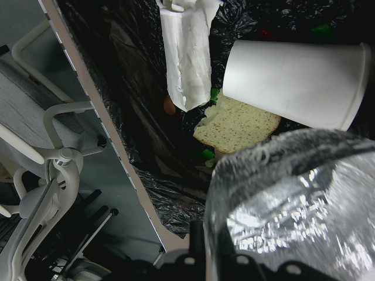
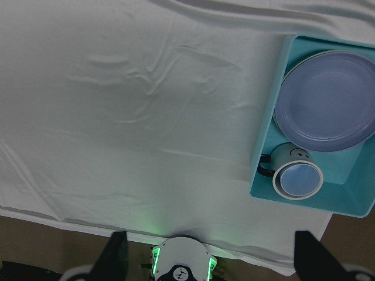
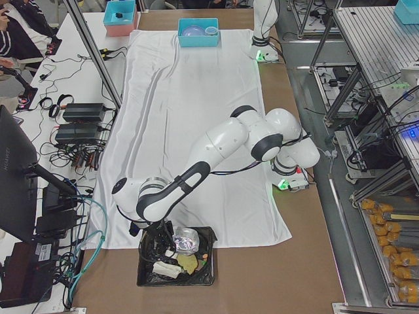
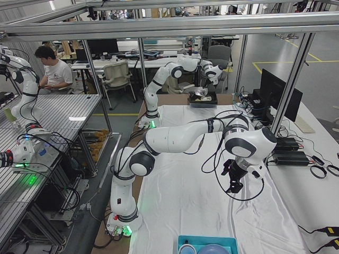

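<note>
My left gripper (image 3: 163,239) is shut on a crumpled shiny silver item (image 3: 186,241) (image 1: 293,211), held over a black-lined bin (image 3: 150,278). In the left wrist view the bin holds a white cup (image 1: 293,82), a crumpled white paper (image 1: 187,58) and a piece of bread (image 1: 234,126). My right gripper (image 4: 233,175) hangs open over the white cloth (image 2: 129,117), its two fingers apart at the bottom of the right wrist view.
A blue tray (image 2: 261,187) holds plates (image 2: 325,99) and a mug (image 2: 284,153) at the cloth's far end from the bin. The cloth between is clear. A monitor (image 3: 16,176), cables and black boxes stand on the side table.
</note>
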